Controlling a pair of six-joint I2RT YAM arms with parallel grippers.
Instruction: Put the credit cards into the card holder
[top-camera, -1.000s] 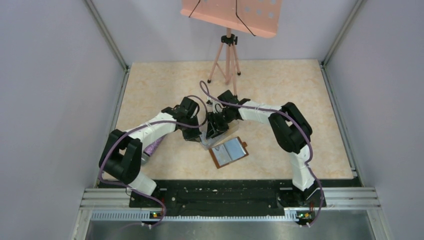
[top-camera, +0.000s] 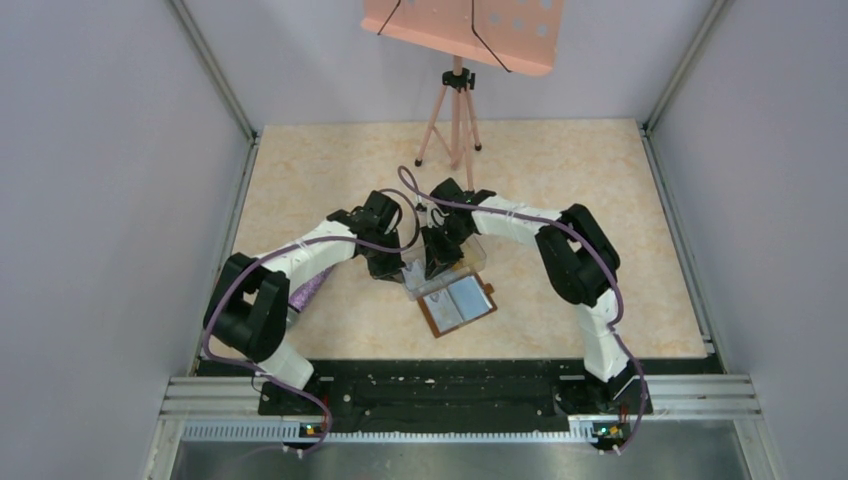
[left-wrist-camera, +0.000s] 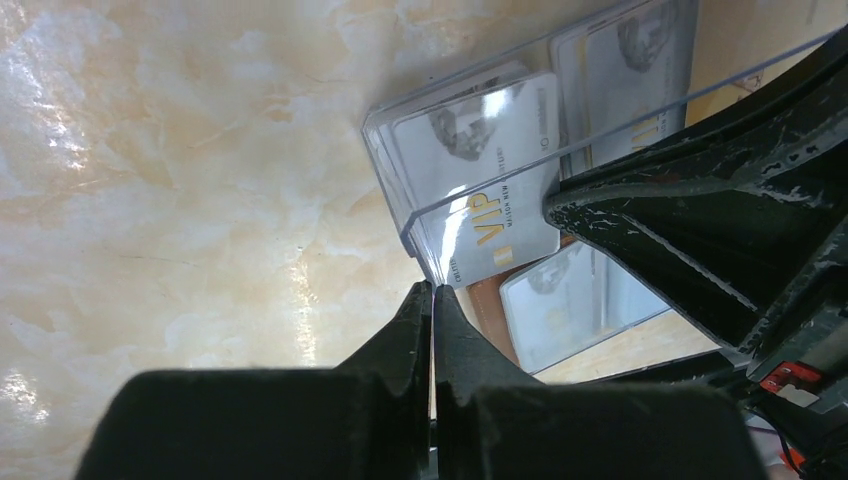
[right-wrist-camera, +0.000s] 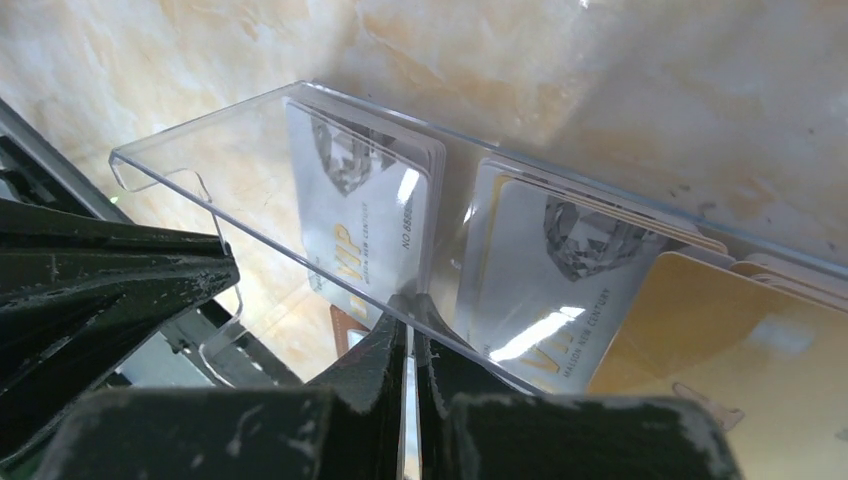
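Note:
A clear box (top-camera: 479, 258) holds side-by-side stacks of cards: silver VIP cards (right-wrist-camera: 365, 190), a second silver stack (right-wrist-camera: 560, 270) and gold cards (right-wrist-camera: 740, 345). In front of it lies the brown card holder (left-wrist-camera: 492, 310), open flat, with pale cards or panels under clear covers. My left gripper is shut at the box's left end corner; whether the thin wall sits between its tips cannot be told. My right gripper is shut, its tips outside the box's front wall, level with the gap between the two silver stacks. No card shows in its fingers.
A pink tripod (top-camera: 460, 125) stands behind the box. A purple item (top-camera: 310, 288) lies beside the left arm. Both grippers are close together at the box; the table (top-camera: 570, 330) to the right is clear.
The right gripper has shifted slightly right and toward the front. The clear box's right end now shows farther right and nearer the front. The left arm has barely moved; the holder lies unchanged.

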